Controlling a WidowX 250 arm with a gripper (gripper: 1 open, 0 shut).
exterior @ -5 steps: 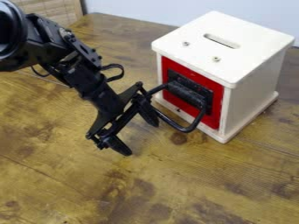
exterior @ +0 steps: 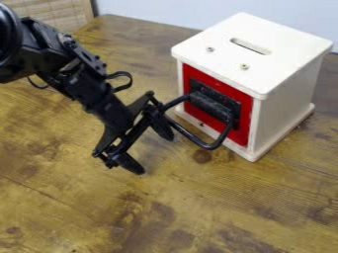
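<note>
A white box [exterior: 282, 99] with a slot on top and a red front panel [exterior: 195, 74] stands at the right on the wooden table [exterior: 158, 212]. A black loop handle [exterior: 208, 138] juts from a dark fitting on the red panel. My black gripper [exterior: 148, 148] is left of the handle, its fingers spread apart and pointing down. The upper finger is beside the handle's near end; whether they touch I cannot tell. Nothing shows between the fingers.
The front and left of the table are clear. A pale wall runs along the back, and a woven tan surface shows at the top left behind the arm.
My arm and gripper have shifted very slightly, the upper arm a little leftward. The box and handle look unchanged.
</note>
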